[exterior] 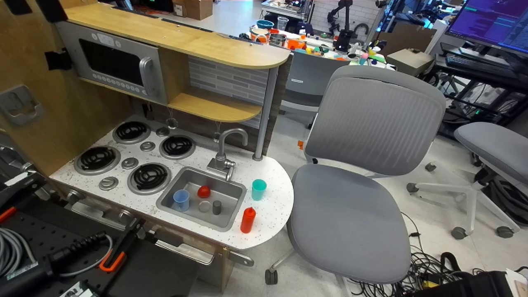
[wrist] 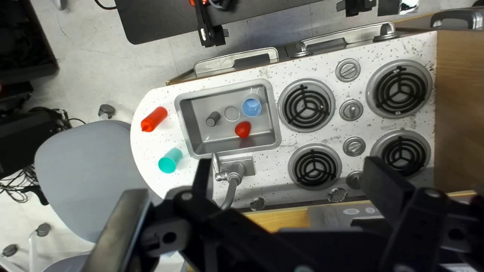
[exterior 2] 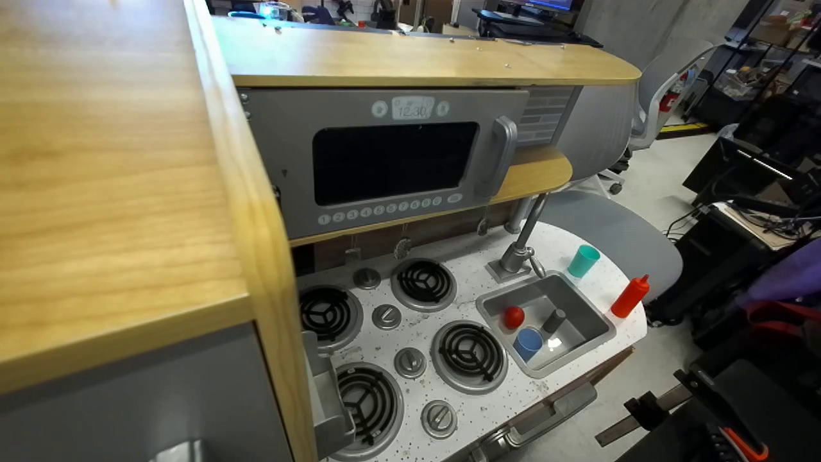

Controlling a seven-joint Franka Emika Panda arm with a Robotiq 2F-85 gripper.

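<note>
In the wrist view my gripper stands open high over the toy kitchen, with its fingers (wrist: 385,181) wide apart and nothing between them. Inside the grey sink (wrist: 197,138) are a blue cup (wrist: 252,107), a round red object (wrist: 242,129) and a small dark grey cylinder (wrist: 213,118). On the white counter beside the sink, a teal cup (exterior: 258,189) and a red squeeze bottle (exterior: 248,220) stand upright, apart from each other. Exterior view 1 also shows the gripper, with its black fingertips at the top left edge.
A grey faucet (exterior: 222,153) rises behind the sink. Several black coil burners (exterior 2: 467,351) and grey knobs fill the rest of the counter. Above hangs a shut microwave (exterior 2: 396,158) next to a wooden shelf (exterior: 218,104). A grey chair (exterior: 349,222) stands by the counter's rounded end.
</note>
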